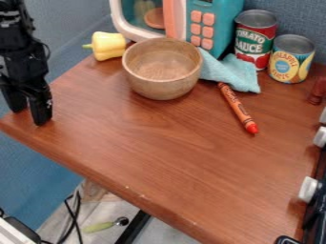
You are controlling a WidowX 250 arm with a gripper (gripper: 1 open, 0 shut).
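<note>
The black gripper (29, 100) hangs at the left edge of the wooden table, low over its edge, apart from the other objects; whether its fingers are open or shut is hard to make out. A wooden bowl (162, 82) stands at the back middle. A yellow pepper-like object (107, 45) lies behind it to the left. A teal cloth (232, 73) is beside the bowl, and a red crayon (238, 109) lies to its right.
A toy microwave (205, 27), a red-labelled can (254, 46) and a yellow-labelled can (291, 64) line the back. A small red object (317, 92) and black equipment occupy the right edge. The table's front middle is clear.
</note>
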